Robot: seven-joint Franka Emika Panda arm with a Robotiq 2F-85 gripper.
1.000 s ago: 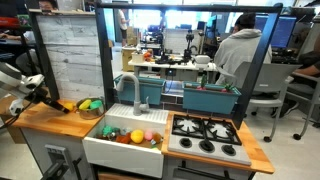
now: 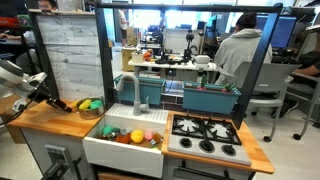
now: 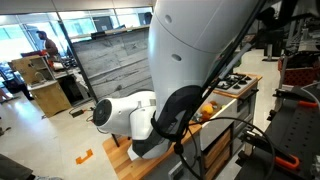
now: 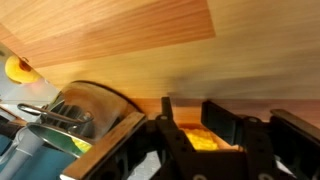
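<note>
My gripper (image 2: 68, 108) is low over the left end of the wooden counter, just left of the metal pot (image 2: 92, 113). In the wrist view the open gripper has its dark fingers at the bottom edge. A yellow-orange item (image 4: 201, 139) shows between and behind the fingers; its shape is mostly hidden, and I cannot tell whether they touch it. The pot (image 4: 92, 103) stands to the left in that view, with something green and yellow inside. From outside, fruit-like green and yellow items (image 2: 91, 103) show in the pot.
Right of the pot, a white sink (image 2: 105, 150) holds several colourful toy foods. Beyond it lies a stove (image 2: 208, 137) with black grates. A faucet (image 2: 137, 93) rises behind the sink, and a pale wooden panel (image 2: 75, 50) backs the counter's left end.
My arm has shifted slightly right over the counter near the pot. The orange item seen on the counter earlier is now less visible beside the gripper. The sink and stove look unchanged.
</note>
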